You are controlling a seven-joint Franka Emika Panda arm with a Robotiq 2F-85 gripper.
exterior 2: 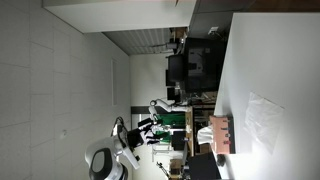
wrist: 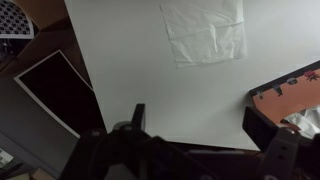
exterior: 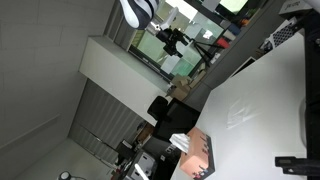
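A thin white sheet, like a tissue or clear plastic (wrist: 205, 32), lies flat on the white table (wrist: 170, 90) at the top of the wrist view. At that view's right edge is an orange-brown tissue box (wrist: 285, 102) with white tissue poking out. The same box (exterior: 197, 157) and sheet (exterior: 239, 115) also appear in exterior view 1. My gripper is open above the table, its fingers wide apart and nothing between them. Exterior view 2 shows the arm (exterior 2: 105, 158) up and away from the table, with the box (exterior 2: 221, 134) and sheet (exterior 2: 264, 120) on the tabletop.
Both exterior views are turned sideways. A dark flat panel with a pale border (wrist: 62, 92) is beyond the table's edge in the wrist view. A dark object (exterior: 297, 164) sits at the lower right of exterior view 1. Much of the tabletop is bare.
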